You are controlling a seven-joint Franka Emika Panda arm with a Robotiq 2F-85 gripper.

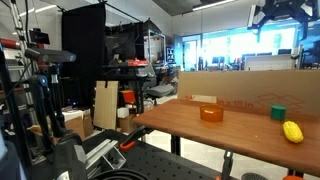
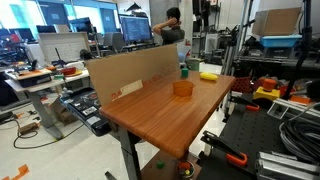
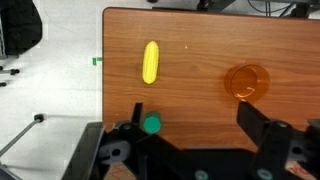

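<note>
High above the table, my gripper stands open with nothing between its dark fingers. It also shows near the top right of exterior view 1. Three objects rest well apart on the brown tabletop. An orange bowl appears toward the right in the wrist view. The yellow elongated object lies near the table edge at the top of that view. Close to the left finger in the image, but far below it, is a small green cup. None of them touches the gripper.
A tall cardboard panel borders one long side of the table. Bare wood separates the objects, with a wide clear stretch at the near end in exterior view 2. Black clamps are fixed along the other edge, and a person is in the background.
</note>
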